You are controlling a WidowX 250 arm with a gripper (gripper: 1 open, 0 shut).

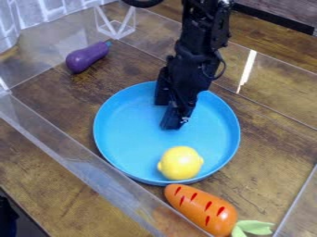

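The black gripper [175,109] hangs over the back of the blue plate [133,139], reaching down toward its surface; its fingers are dark and blurred together, and whether it touches the plate is unclear. A yellow lemon-like object [180,163] lies on the front part of the plate, apart from the gripper. I see nothing held.
An orange toy carrot [205,211] lies in front of the plate. A purple eggplant [87,56] is at the back left, near a small wire object [114,26]. Clear walls or edges run along the left and lower right. Bare wooden table lies to the right.
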